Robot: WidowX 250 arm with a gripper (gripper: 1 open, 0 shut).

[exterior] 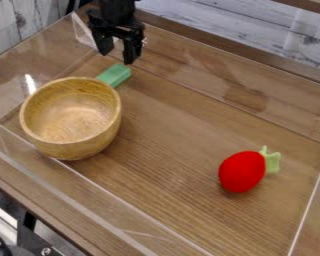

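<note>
A black gripper (117,44) hangs at the top left of the view, open, above and just behind a small green block (115,76) on the wooden table. A tan wooden bowl (71,117) sits to the front left of the block. A red object (242,171) with a pale green part behind it lies at the right.
The middle, back right and front of the table (176,210) are bare. A light wall or edge runs along the far left.
</note>
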